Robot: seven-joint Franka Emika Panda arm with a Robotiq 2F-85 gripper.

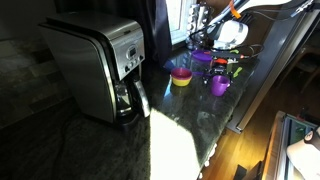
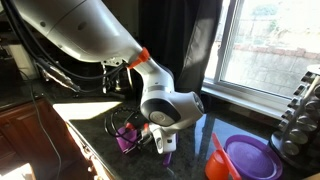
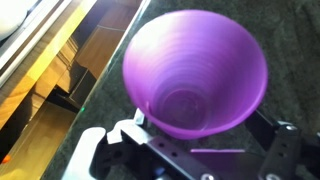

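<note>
A purple cup [image 3: 195, 65] fills the upper middle of the wrist view, its wide mouth facing the camera. The gripper stands open, with its dark fingers at the lower left and lower right of the cup. In exterior view 1 the same cup [image 1: 220, 86] is on the dark counter near its front edge, and the arm [image 1: 231, 33] reaches in behind it. Exterior view 2 has the arm bent down over the counter, with a purple cup [image 2: 127, 137] close beside the gripper [image 2: 163, 152]. Whether the fingers touch the cup, I cannot tell.
A yellow and pink bowl [image 1: 180, 76] sits left of the cup, and a purple plate [image 2: 256, 160] lies behind. The coffee maker [image 1: 100, 65] stands at the left. A spice rack [image 2: 299, 115] is by the window. Sunlit counter [image 1: 172, 145] in front is clear.
</note>
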